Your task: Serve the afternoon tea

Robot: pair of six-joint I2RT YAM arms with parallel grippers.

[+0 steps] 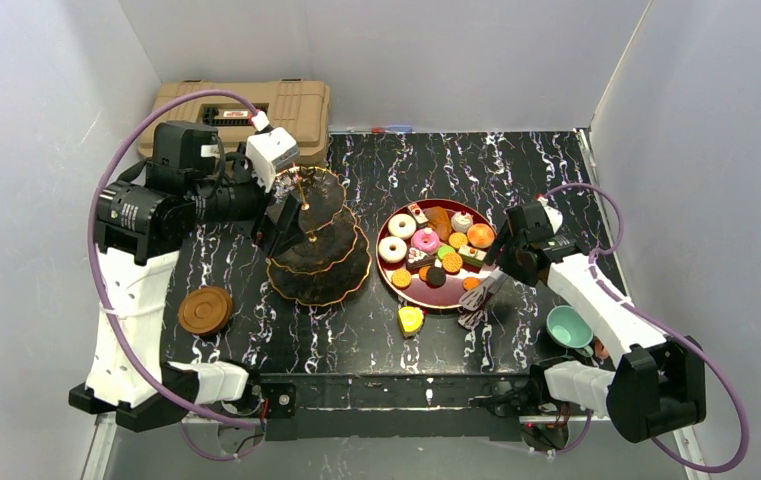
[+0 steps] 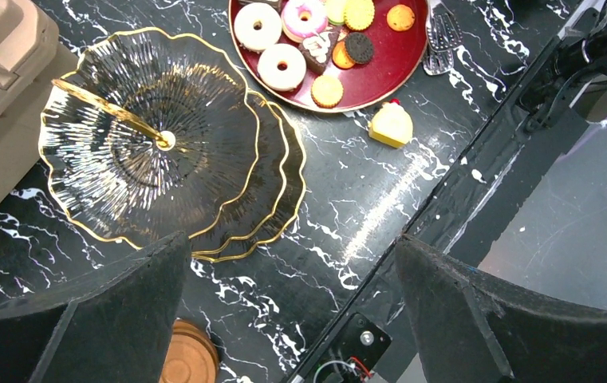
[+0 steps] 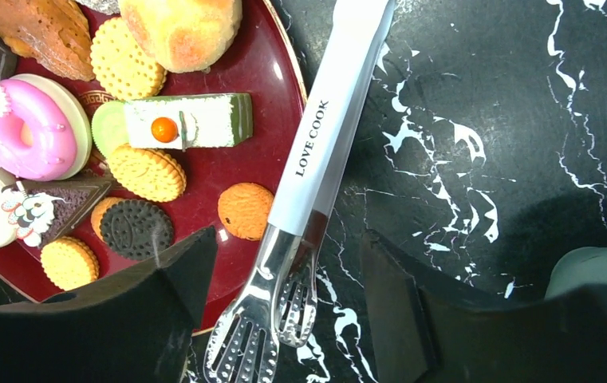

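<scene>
Over the left side of the three-tier black, gold-rimmed stand point(image 1: 318, 288), my left gripper point(image 1: 278, 232) is open and empty. A red plate point(image 3: 272, 84) carries donuts, cookies and cakes. Silver tongs point(image 3: 316, 152) with pale handles marked LOVE COOK lie across its right rim, their slotted heads spread toward the front edge. My right gripper stands open above them, one finger to either side; whether it touches them I cannot tell. Off the plate, on the table in front, sits a small yellow cake point(image 2: 391, 126) with a red top.
A brown round lid-like disc point(image 1: 205, 311) lies at front left. Behind the stand is a tan case point(image 1: 291, 110). A green cup point(image 1: 568, 327) stands at front right, near the right arm. The table behind the plate is clear.
</scene>
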